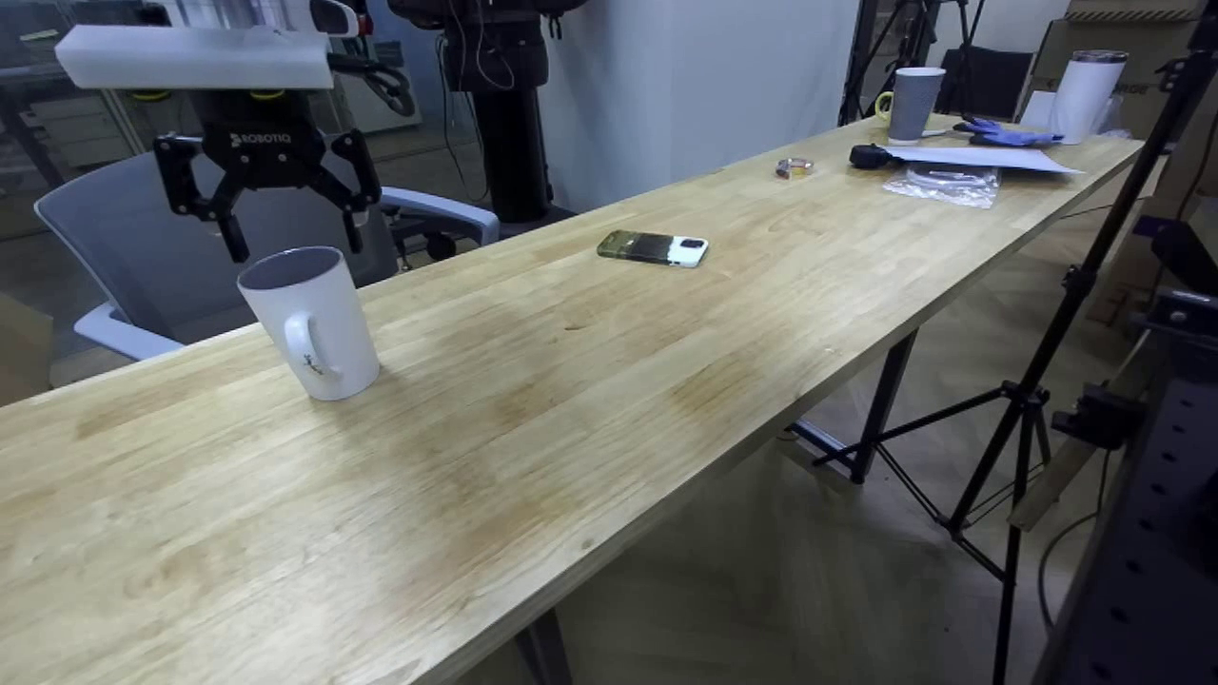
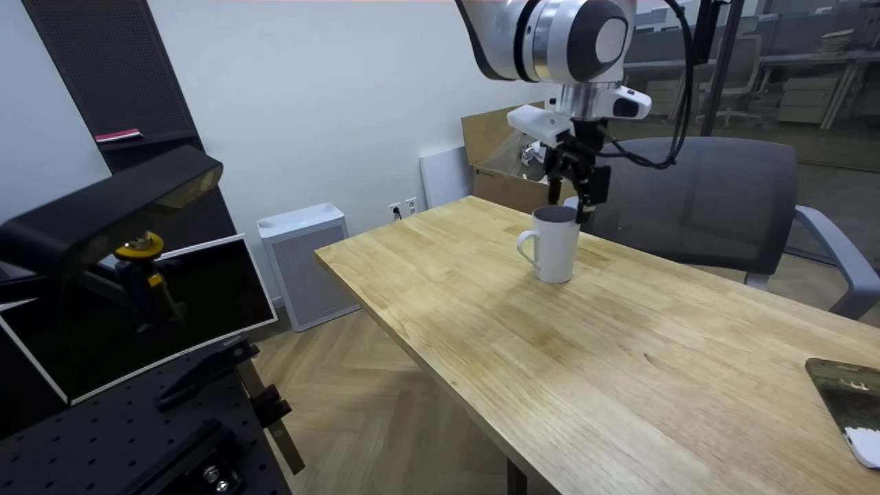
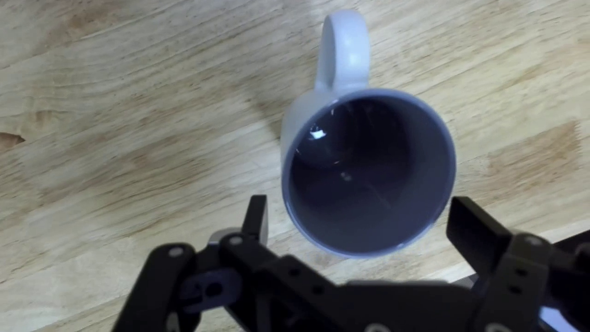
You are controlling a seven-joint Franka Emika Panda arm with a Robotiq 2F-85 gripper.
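A white mug (image 1: 314, 331) with a dark grey inside stands upright on the wooden table, its handle turned toward the table's near side in exterior view 1. Above and behind its rim hangs my gripper (image 1: 296, 246), fingers wide apart and nothing held. From above, the wrist view shows the mug's empty-looking interior (image 3: 368, 177), with the handle (image 3: 348, 52) pointing away from my gripper. One finger is to each side of the mug's lower edge in that view. In exterior view 2 the mug (image 2: 557, 247) partly overlaps the fingertips.
A phone (image 1: 653, 247) lies mid-table, with a roll of tape (image 1: 795, 167) farther along. At the far end are a grey cup (image 1: 914, 105), a white tumbler (image 1: 1087, 97), gloves and papers. The table's near half is bare. An office chair (image 2: 701, 206) stands close behind the edge.
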